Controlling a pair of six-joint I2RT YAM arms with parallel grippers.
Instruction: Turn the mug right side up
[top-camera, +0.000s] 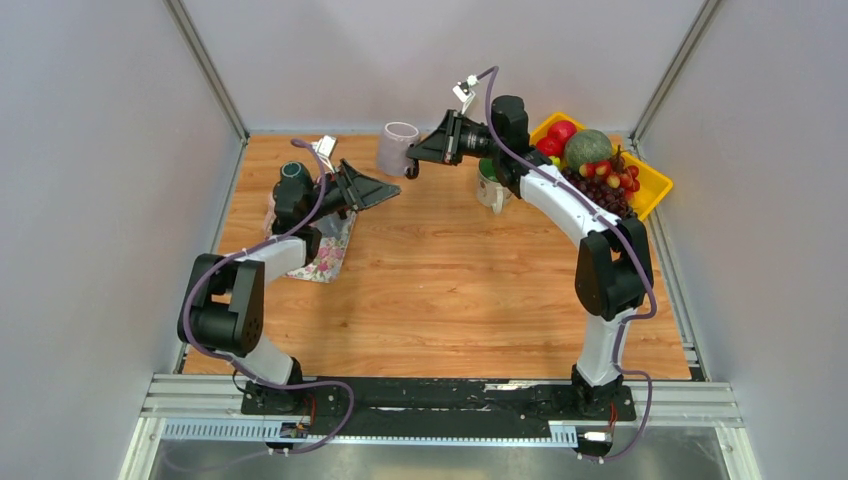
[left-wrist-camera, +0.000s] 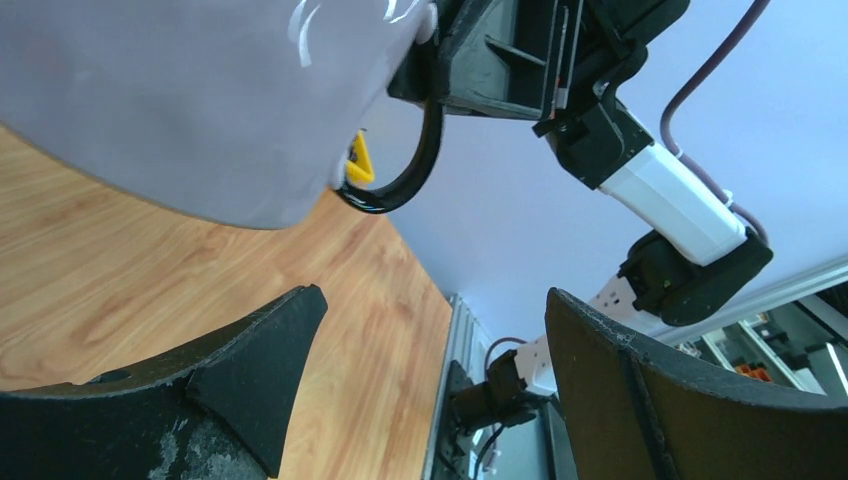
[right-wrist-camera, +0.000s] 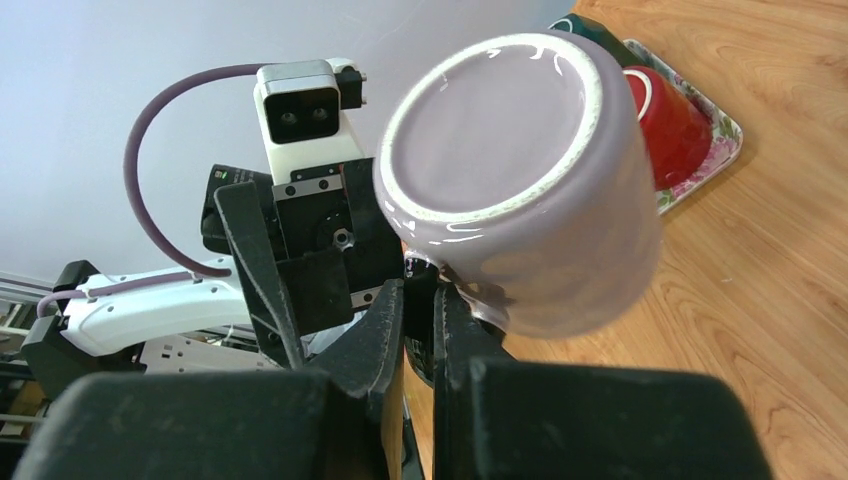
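The lavender mug (top-camera: 390, 155) hangs in the air above the back of the table. Its base (right-wrist-camera: 490, 130), with a pale ring, faces up toward the right wrist camera, and the body is tilted. My right gripper (top-camera: 414, 152) is shut on the mug's black handle (left-wrist-camera: 420, 165), seen as a dark loop in the left wrist view. My left gripper stands open, empty, below and beside the mug. Its dark fingers (left-wrist-camera: 255, 380) are apart from the mug, with bare table showing between them. The mug's opening is hidden from view.
A floral tray (top-camera: 325, 265) at the left holds a red mug (right-wrist-camera: 680, 130) and a dark green mug (right-wrist-camera: 600, 38), partly covered by my left arm. A light mug (top-camera: 494, 195) stands near the yellow fruit basket (top-camera: 655, 183) at the back right. The table's middle and front are clear.
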